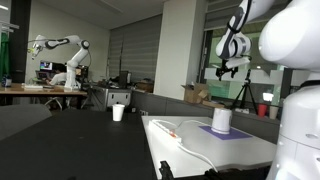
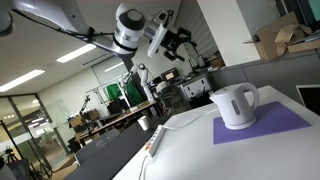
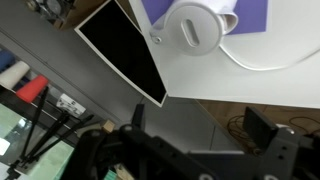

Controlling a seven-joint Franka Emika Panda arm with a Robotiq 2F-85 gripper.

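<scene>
A white kettle point(image 2: 238, 108) stands upright on a purple mat point(image 2: 275, 122) on the white tabletop. From above, its round lid point(image 3: 195, 28) shows at the top of the wrist view. My gripper point(image 2: 170, 34) hangs in the air, well above the table and apart from the kettle. Its fingers point(image 3: 138, 116) are spread wide at the lower part of the wrist view, so it is open, with nothing between them. Exterior view 1 has the gripper point(image 1: 233, 72) above and behind the kettle point(image 1: 221, 120).
A white power strip point(image 2: 155, 141) with a cable lies on the table left of the kettle. Farther off stands a white cup point(image 1: 118, 111). A dark flat panel point(image 3: 120, 50) lies beside the mat in the wrist view. Cardboard boxes point(image 2: 285, 38) sit behind the table.
</scene>
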